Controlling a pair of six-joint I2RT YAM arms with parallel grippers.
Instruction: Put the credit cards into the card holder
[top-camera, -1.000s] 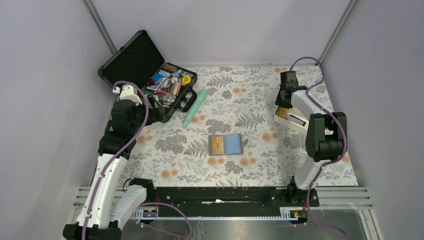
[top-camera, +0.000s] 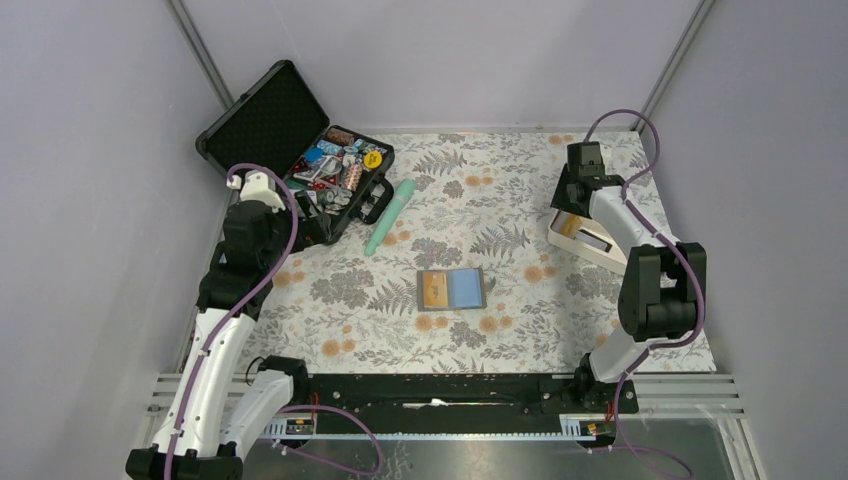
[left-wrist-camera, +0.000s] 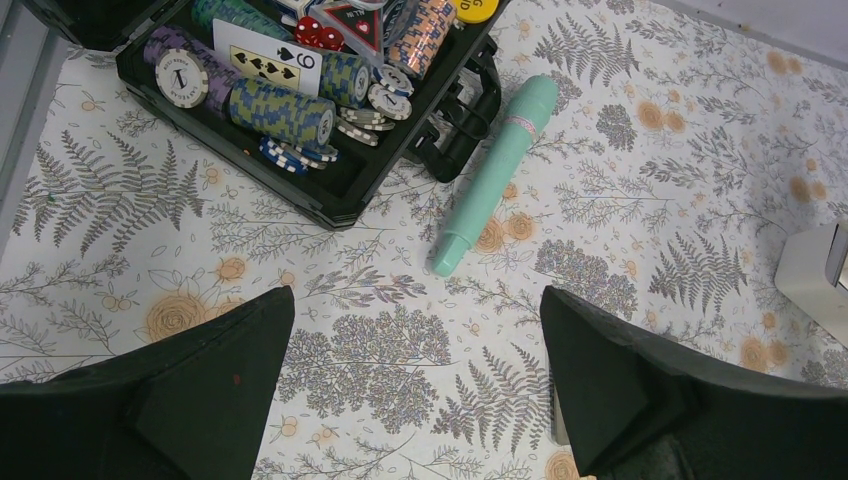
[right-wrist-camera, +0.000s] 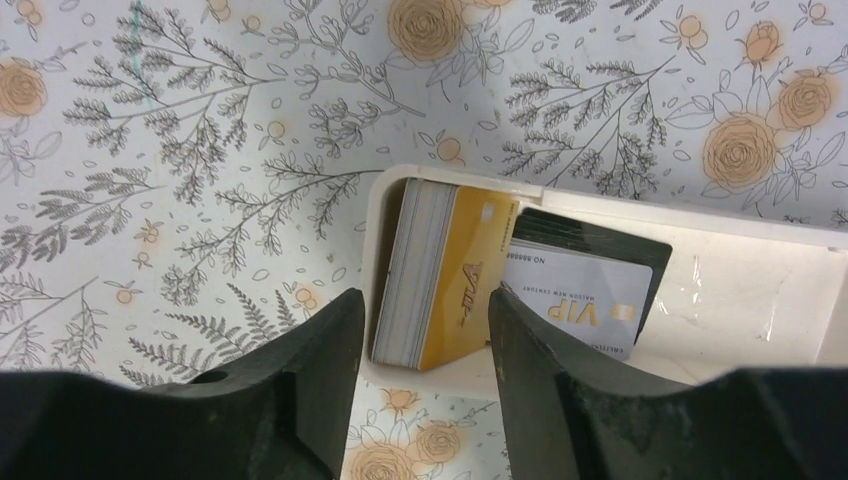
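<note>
The open card holder (top-camera: 484, 299), grey-edged, lies on the table's front middle, an orange card (top-camera: 435, 289) on its left half and a blue one (top-camera: 465, 288) on its right. At the right, a white box (right-wrist-camera: 730, 215) contains a leaning stack of cards with a gold front card (right-wrist-camera: 465, 270), plus a silver VIP card (right-wrist-camera: 580, 295) and a dark card (right-wrist-camera: 565, 232). Over the stack end of this box is my right gripper, fingers apart, gripping nothing. My left gripper stands open and empty near the case at the left.
An open black case (left-wrist-camera: 330, 205) full of poker chips, dice and playing cards occupies the back left. Beside it lies a mint-green tube (left-wrist-camera: 495, 175). Patterned table between holder and box is clear.
My right arm has shifted slightly to the right and its gripper has turned and spread above the box. Holder, case and left arm stay where they were.
</note>
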